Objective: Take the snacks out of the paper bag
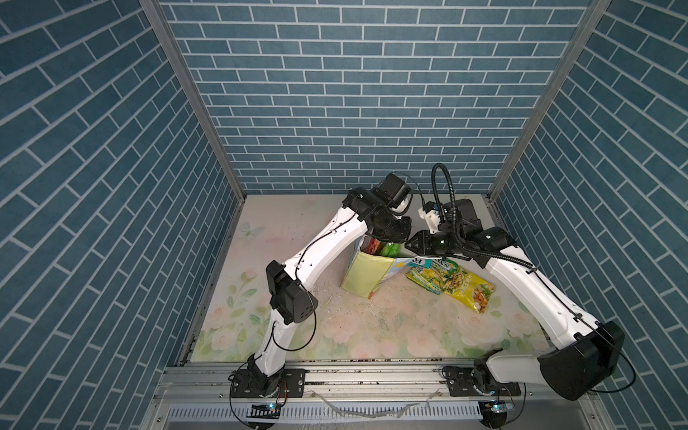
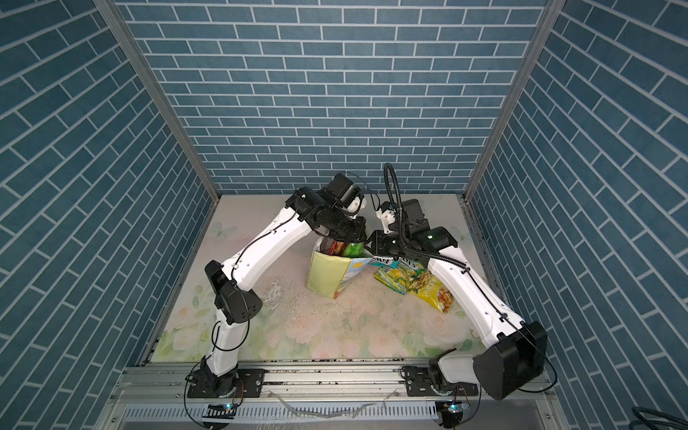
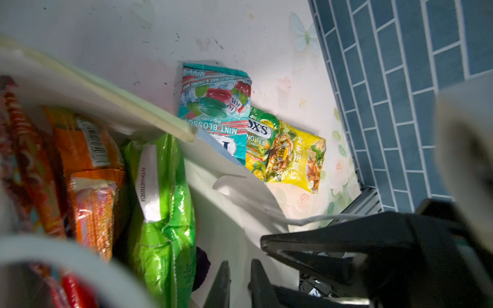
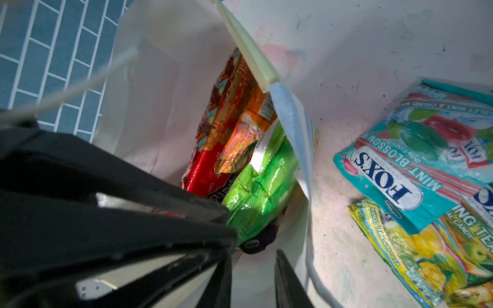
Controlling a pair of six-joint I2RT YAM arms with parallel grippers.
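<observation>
The paper bag point(image 1: 367, 274) stands upright with its mouth open upward. Inside it are a green snack pack point(image 3: 167, 220), an orange pack point(image 3: 96, 154) and red packs point(image 4: 201, 177). My left gripper is over the bag's mouth, its fingers close together. Pale bag surface fills the narrow gap between them; whether they grip anything is unclear. In the right wrist view its black fingers reach beside the green pack. My right gripper hangs over the bag's right side, fingers apart, with only pale bag surface visible between them.
On the table right of the bag lie a teal mint candy pack point(image 4: 405, 154), a green-and-yellow tea candy pack point(image 4: 426, 251) and a yellow snack pack point(image 1: 469, 290), overlapping. A tiled wall stands behind. The table's left side is clear beyond the arm.
</observation>
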